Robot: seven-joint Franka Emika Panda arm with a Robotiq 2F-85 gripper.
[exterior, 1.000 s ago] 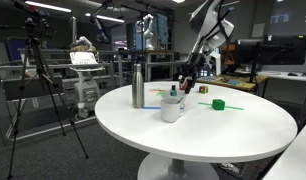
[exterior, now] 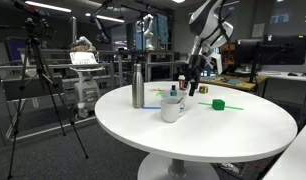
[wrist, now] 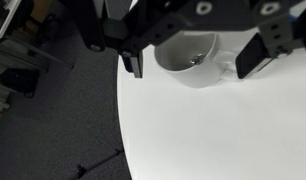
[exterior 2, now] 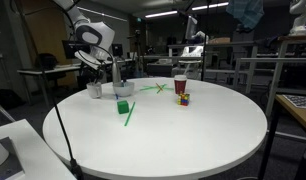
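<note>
My gripper is open, with nothing held between its fingers. In the wrist view a white mug (wrist: 198, 72) lies below and between the spread fingers; its dark inside shows a small object. In exterior view 1 a white mug (exterior: 172, 108) stands upright near the front of the round table (exterior: 233, 140), with the arm (exterior: 203, 45) reaching in from behind. At the left of exterior view 2 the gripper is partly lost against the arm, above a white mug (exterior 2: 94, 90).
A steel bottle (exterior: 138, 86) stands left of the mug. On the table are a green block (exterior: 218, 104), a white bowl (exterior 2: 123, 88), a red cup (exterior 2: 180, 84), a small multicoloured block (exterior 2: 183, 99) and green sticks (exterior 2: 130, 117). The table's front is otherwise clear.
The arm's lower end has shifted a little to the right in exterior view 1, exposing more of the red cup behind. The tabletop objects look unmoved.
</note>
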